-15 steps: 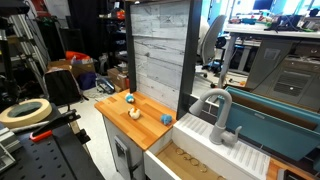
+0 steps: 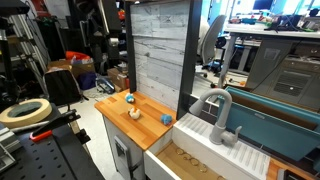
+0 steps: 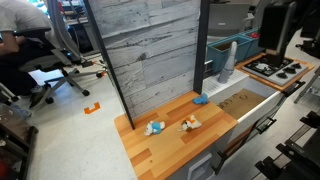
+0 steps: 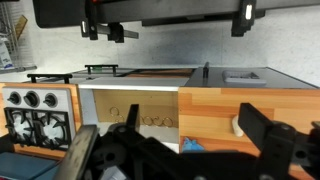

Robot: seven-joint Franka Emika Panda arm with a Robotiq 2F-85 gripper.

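In the wrist view my gripper stands open, its dark fingers wide apart with nothing between them. On the wooden counter (image 2: 150,132) lie three small items. One is a pale, yellowish-white piece (image 2: 134,114); a blue one (image 2: 166,119) is near the counter's drawer end, and another blue item (image 2: 130,98) sits by the upright panel. Below my fingers, the wrist view shows a pale item (image 4: 238,126) and part of a blue one (image 4: 192,145). Next to the counter, a drawer (image 3: 240,104) is pulled out, its wooden bottom showing.
A grey faucet (image 2: 222,112) rises beyond the drawer, by a white ribbed drainer (image 2: 238,155). The stove (image 4: 45,122) is at the wrist view's left. A tall grey plank panel (image 2: 160,55) borders the counter. A tape roll (image 2: 25,112) lies on the dark bench.
At the upper left of exterior view 1, the dark arm has come into view. The counter items and the open drawer look unchanged.
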